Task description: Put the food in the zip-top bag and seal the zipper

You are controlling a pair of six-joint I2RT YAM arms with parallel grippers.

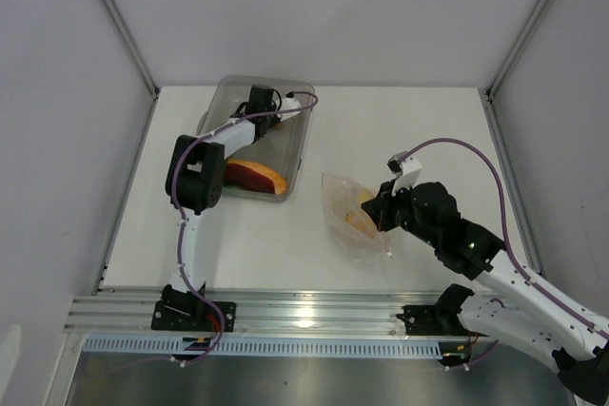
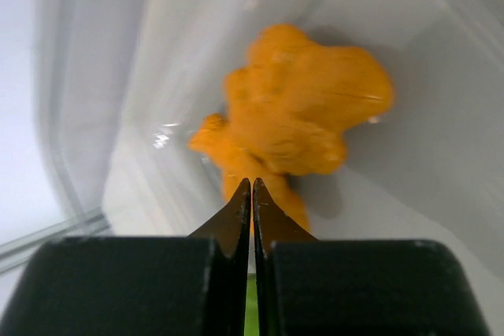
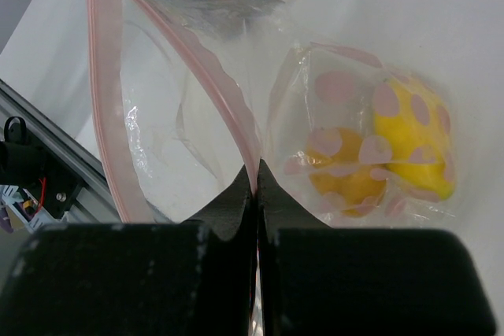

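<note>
My left gripper is shut, nothing visible between its fingers, over the grey bin point(image 1: 298, 145); below it are orange lumpy food pieces point(image 2: 307, 92) and, partly hidden, something green point(image 2: 251, 308). A dark red and orange food piece point(image 1: 255, 177) lies in the bin's front part. A clear zip bag point(image 3: 205, 116) with pink edges and dots holds yellow food point(image 3: 413, 135) and orange food point(image 3: 346, 194). My right gripper is shut on the bag's rim, which runs down between its fingertips.
The white table point(image 1: 171, 235) is clear in front of the bin and behind the bag. Walls and metal rails point(image 1: 514, 168) border it.
</note>
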